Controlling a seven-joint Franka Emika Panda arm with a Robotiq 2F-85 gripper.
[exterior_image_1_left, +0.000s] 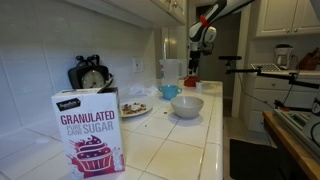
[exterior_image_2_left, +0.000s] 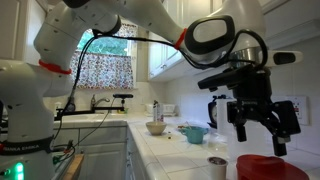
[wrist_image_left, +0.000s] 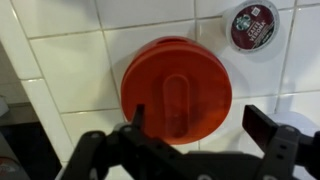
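Observation:
My gripper hangs over a round red lid (wrist_image_left: 152, 88) with a raised bar handle (wrist_image_left: 176, 105) across its middle. Its fingers stand wide apart, one on each side of the handle, with nothing between them. In exterior view 2 the gripper (exterior_image_2_left: 283, 138) points down just above the red pot (exterior_image_2_left: 268, 169), whose lower part is cut off by the frame edge. From exterior view 1 the arm (exterior_image_1_left: 205, 30) shows small at the far end of the counter, the red pot (exterior_image_1_left: 190, 81) below it.
A cup with a dark, printed top (wrist_image_left: 252, 25) stands close beside the lid. Along the counter are a grey bowl (exterior_image_1_left: 187, 106), a teal pot (exterior_image_1_left: 168, 92), a plate of food (exterior_image_1_left: 134, 109) and a sugar box (exterior_image_1_left: 90, 133). Bare tiles lie at the front.

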